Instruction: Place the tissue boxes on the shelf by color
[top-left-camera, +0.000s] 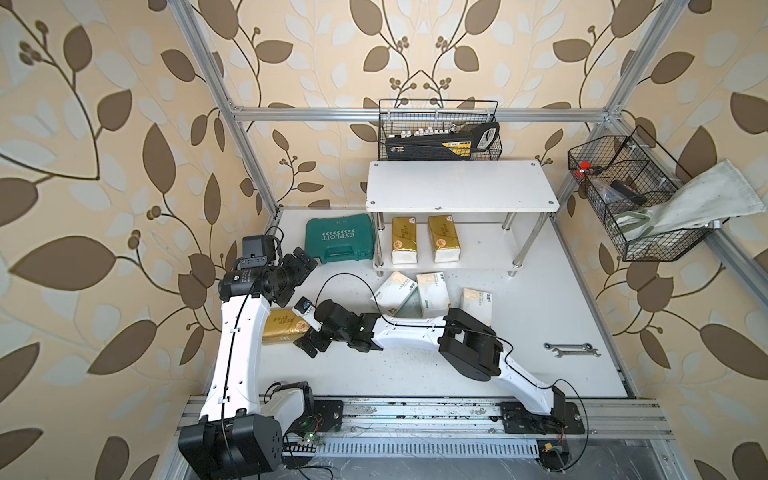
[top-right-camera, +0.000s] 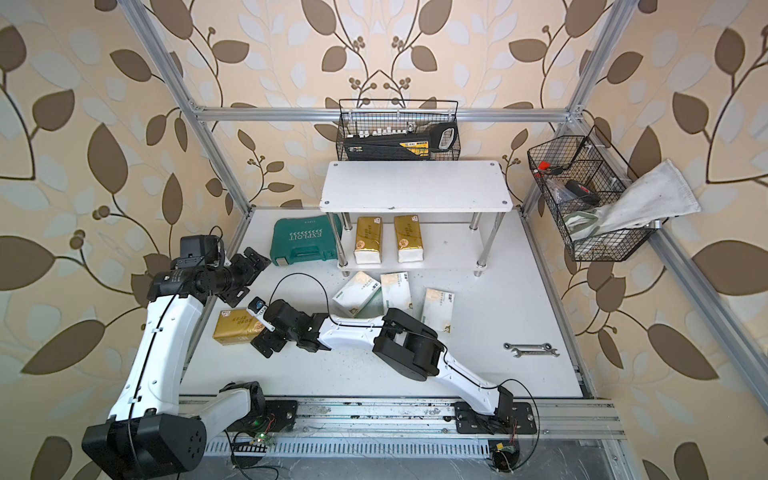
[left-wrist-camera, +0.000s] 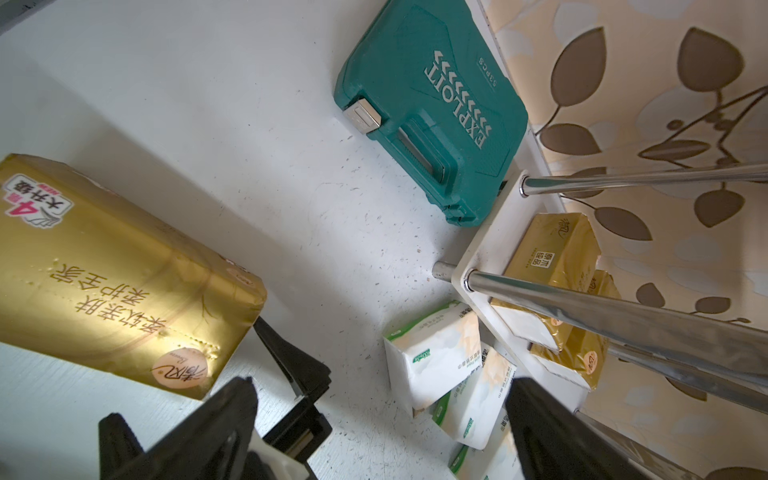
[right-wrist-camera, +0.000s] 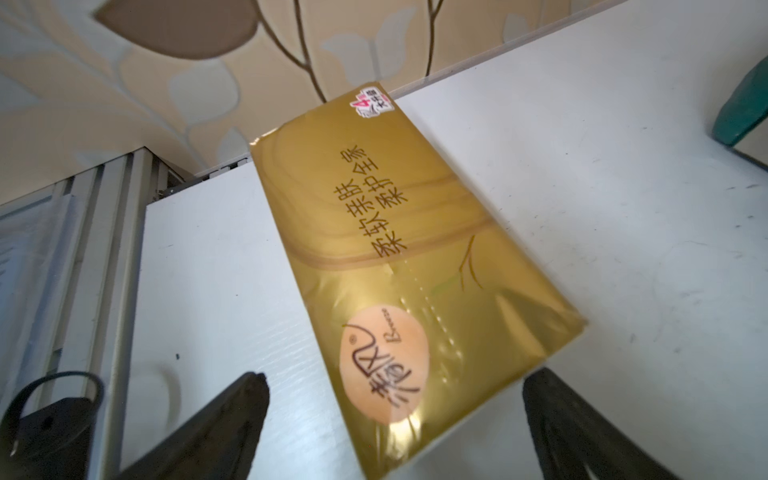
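Observation:
On the left of the table lies a gold tissue box (top-left-camera: 281, 327), its printed top filling the middle of the right wrist view. My right gripper (top-left-camera: 303, 326) is open at this box's right end, one finger (right-wrist-camera: 232, 424) to either side of the end in its wrist view; contact cannot be told. Two gold tissue boxes (top-left-camera: 404, 240) (top-left-camera: 444, 237) stand side by side on the lower level of the white shelf (top-left-camera: 460, 184). In front of it rest three white tissue boxes (top-left-camera: 393, 293) (top-left-camera: 433, 294) (top-left-camera: 477, 305), the rightmost partly behind my right arm. Above the table's left side, my left gripper (top-left-camera: 298, 279) stands open and empty.
A green tool case (top-left-camera: 340, 238) lies left of the shelf, close to its front leg. Wrenches (top-left-camera: 572, 349) lie at the right. The shelf's lower level is bare right of the gold boxes; its top is clear.

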